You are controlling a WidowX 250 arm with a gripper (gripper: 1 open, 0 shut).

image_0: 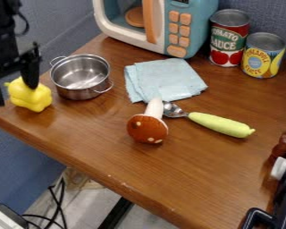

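Note:
My black gripper (17, 70) is at the left edge, just above a yellow bell pepper (29, 95) that sits on the table's left corner, its fingers reaching down at the pepper's top; whether they are open or shut is unclear. A steel pot (79, 77) stands right beside the pepper.
A toy microwave (155, 20) is at the back, with tomato (228, 38) and yellow (264, 55) cans to its right. A blue cloth (164, 80), spoon (173, 110) and mushroom (147, 129) lie mid-table (133, 170). Black objects line the right edge.

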